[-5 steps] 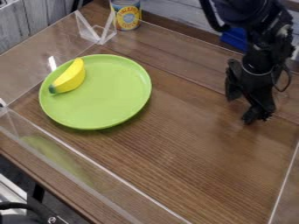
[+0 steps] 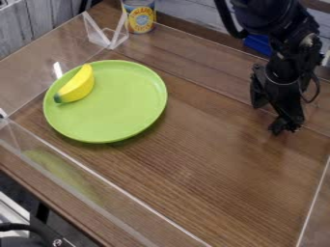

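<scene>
A black robot gripper (image 2: 276,106) hangs low over the right side of the wooden table (image 2: 194,174), its fingers pointing down near the tabletop and standing open; nothing clearly shows between them. A green plate (image 2: 116,111) lies on the left, with a yellow banana-like object (image 2: 77,82) resting on its left part.
At the back are a can (image 2: 138,16), a clear plastic piece (image 2: 106,33) to its left, and a blue object (image 2: 256,44) partly behind the arm. The middle and front of the table are clear. Black cable or hardware sits at the lower left edge.
The gripper has shifted very slightly at the right of the table; the objects have not visibly moved.
</scene>
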